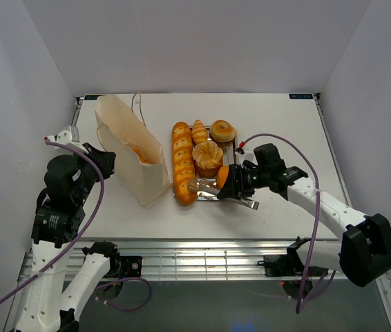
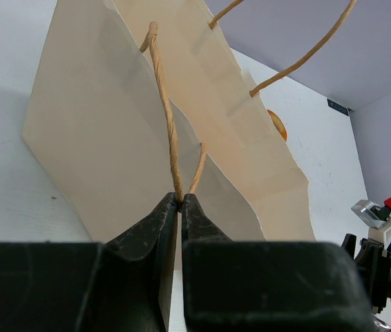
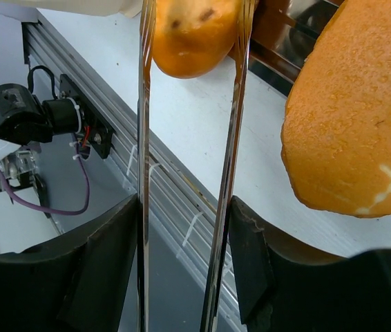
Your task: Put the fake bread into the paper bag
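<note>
A tan paper bag stands upright at the left with its mouth open; something orange shows inside. My left gripper is shut on the bag's twisted handle. Metal tongs run between the fingers of my right gripper, which stands wide, a finger against each tong arm. From above, the tong tips reach the near end of the long loaf. Between the tong arms in the right wrist view lies that loaf's end. Whether the tongs pinch it, I cannot tell.
A metal tray holds a small croissant, a bagel and a round pastry. An orange bread sits close beside the tongs. White table is clear at the right.
</note>
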